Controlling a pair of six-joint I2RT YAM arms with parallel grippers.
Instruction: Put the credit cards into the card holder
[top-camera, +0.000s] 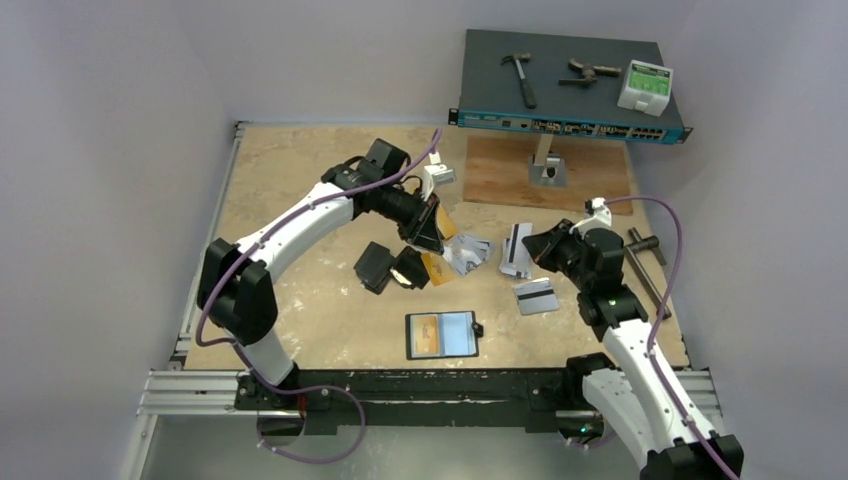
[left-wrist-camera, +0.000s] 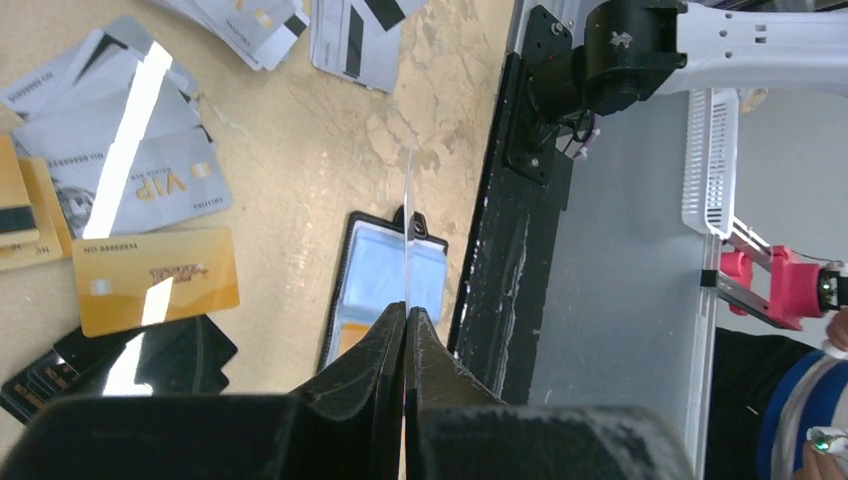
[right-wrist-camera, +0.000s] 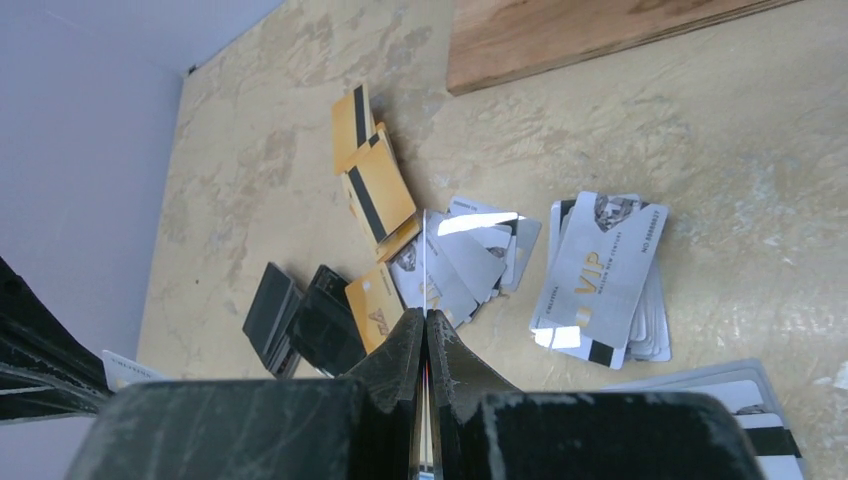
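On the front of the table lies the open card holder (top-camera: 442, 335), a gold card in its left side and its light blue right side bare. Over the middle, my left gripper (top-camera: 441, 250) is shut on a card, a thin edge-on line in its wrist view; that card's corner (right-wrist-camera: 130, 371) also shows in the right wrist view. My right gripper (top-camera: 528, 243) is shut on a striped silver card (top-camera: 518, 243), edge-on (right-wrist-camera: 425, 262) in its wrist view, held over a silver stack (right-wrist-camera: 602, 270). Fanned silver cards (top-camera: 467, 255) lie between the grippers.
Gold cards (right-wrist-camera: 378, 190) and black cards (top-camera: 376, 265) lie on the left, and another silver stack (top-camera: 536, 297) near the right arm. A hammer (top-camera: 651, 275) lies at the right edge. A shelf (top-camera: 560, 80) overhangs the back; the front left is clear.
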